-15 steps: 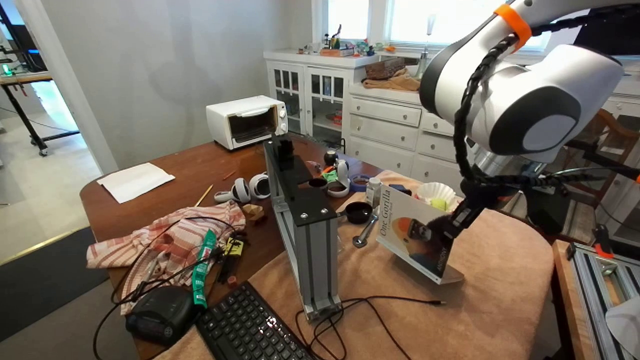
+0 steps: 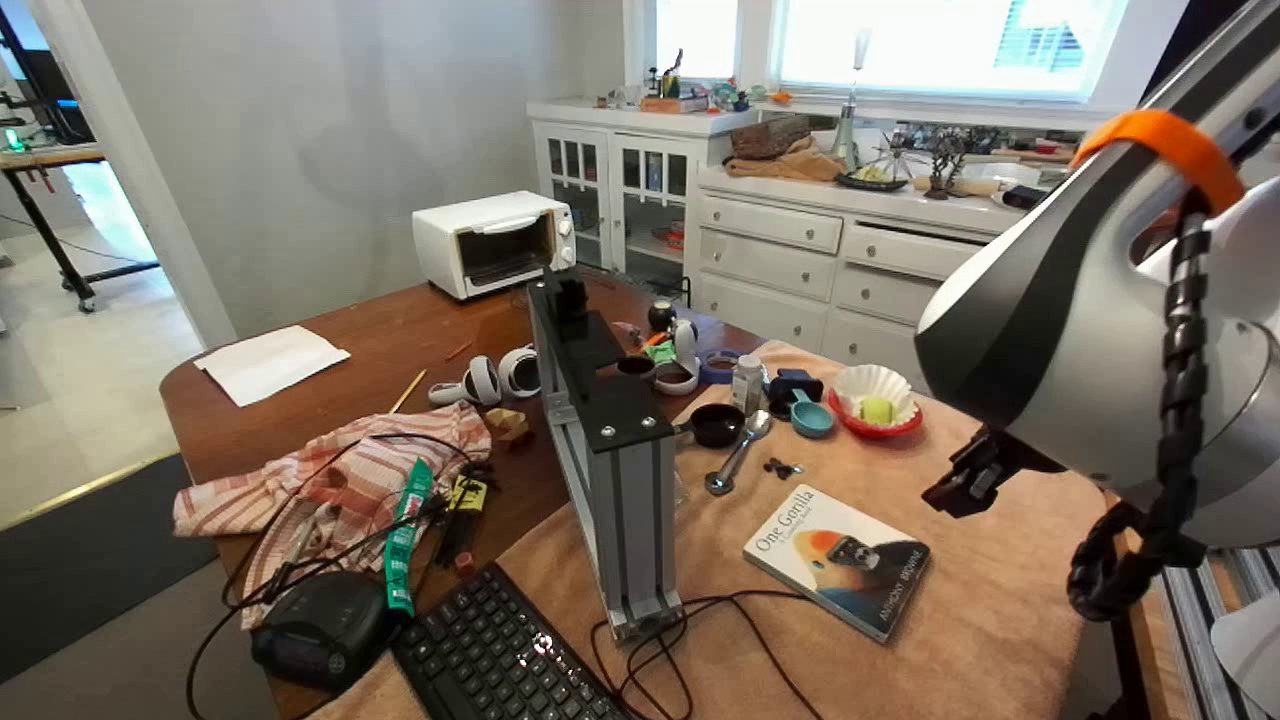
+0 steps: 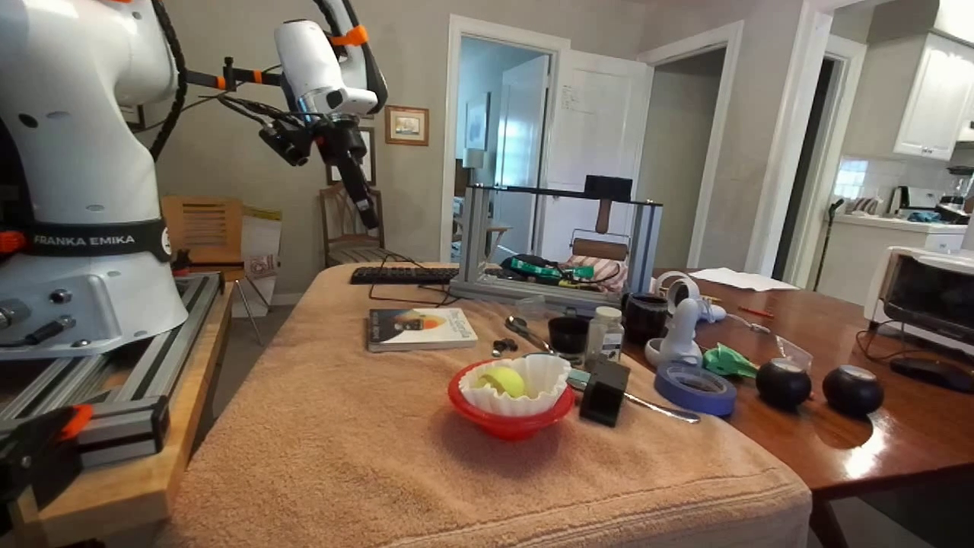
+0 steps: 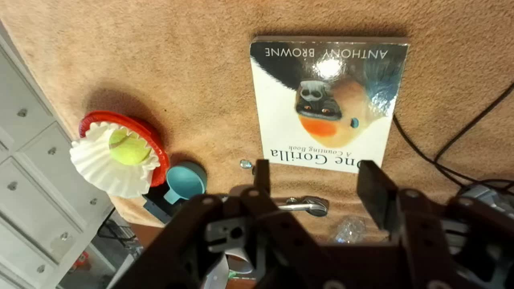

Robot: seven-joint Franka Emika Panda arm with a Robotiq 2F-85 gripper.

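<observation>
The picture book (image 2: pixel 840 558) titled One Gorilla lies flat and closed on the towel; in the wrist view the book (image 4: pixel 327 103) appears upside down with its front cover up. My gripper is open, a wide gap between its fingers and nothing held. In exterior view 2, the gripper (image 3: pixel 369 219) hangs in the air well above the book (image 3: pixel 421 329), clear of it. Exterior view 1 shows the gripper (image 2: pixel 960 490) up at the book's right side.
A red bowl (image 3: pixel 511 425) holds a white paper liner and a yellow-green ball (image 4: pixel 129 147). Beside it are a teal scoop (image 4: pixel 186 180) and a spoon (image 2: pixel 739 454). A metal frame (image 2: pixel 636 528) stands left of the book, with a black cable (image 2: pixel 756 624) nearby. The towel's front is bare.
A second ago the book's cover stood raised with my gripper at its edge. Now the book lies closed and flat, and my arm has drawn up and away from it.
</observation>
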